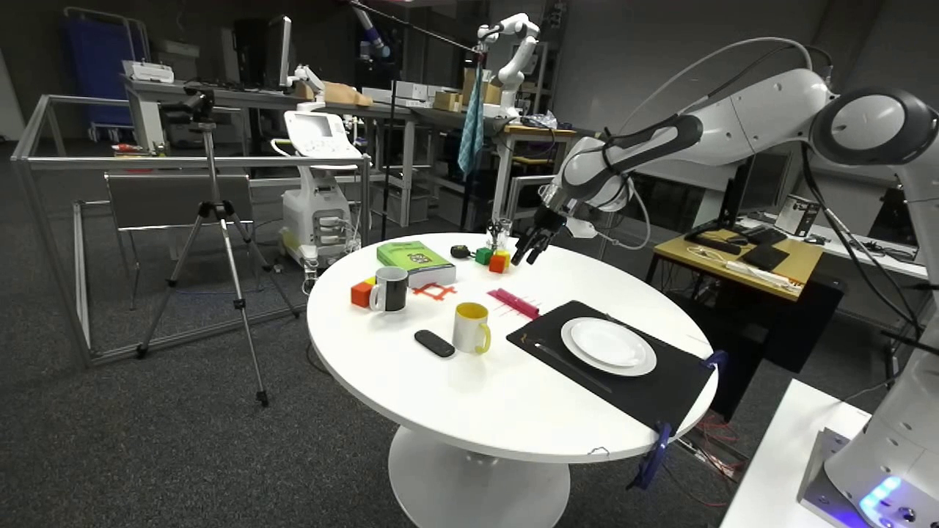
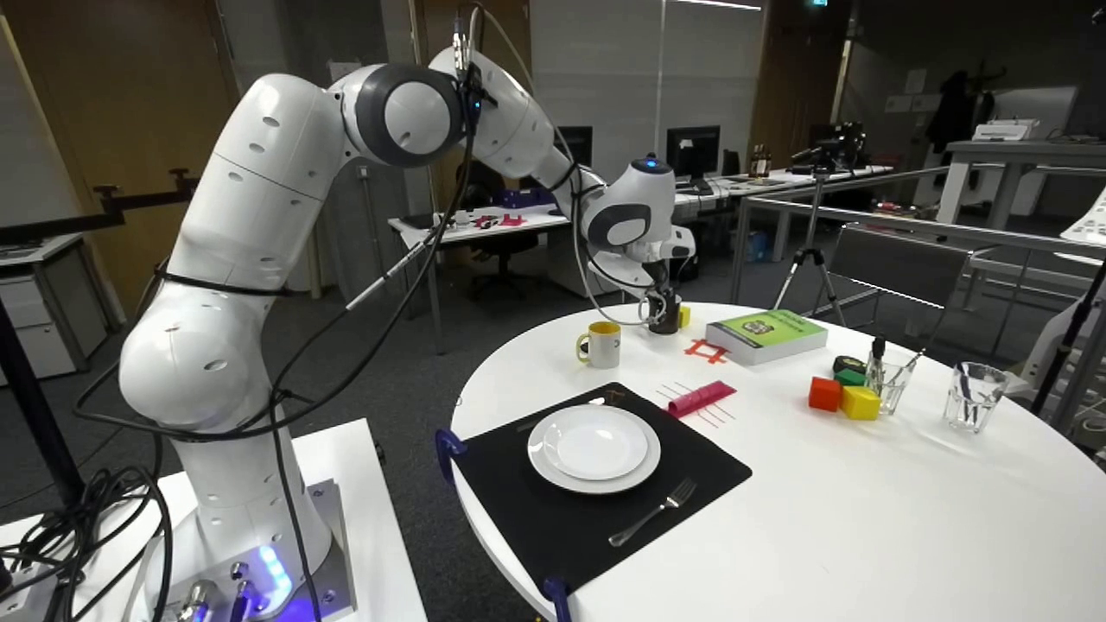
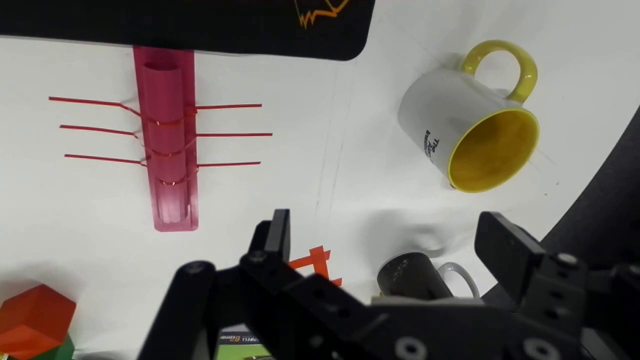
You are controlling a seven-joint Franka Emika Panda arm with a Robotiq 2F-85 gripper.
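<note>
My gripper is open above the table, its two dark fingers wide apart with nothing held between them. In exterior view 1 the gripper (image 1: 530,246) hangs at the end of the arm. A white mug with a yellow inside and handle (image 3: 438,114) appears ahead of the fingers in the wrist view. The black mug with a pale handle (image 3: 414,276) shows through the gap, partly hidden by the gripper body. A pink holder strip with red lines (image 3: 165,132) lies at left. The white plate (image 2: 591,441) rests on a black mat (image 2: 518,498).
A green-topped book (image 1: 414,255) lies near a red tape frame (image 1: 433,291). Coloured cubes (image 2: 826,393) stand beside glasses (image 2: 969,404). A dark oblong object (image 1: 433,343) is near the yellow mug, and a fork (image 2: 655,511) lies on the mat. The table's near right part in exterior view 2 is clear.
</note>
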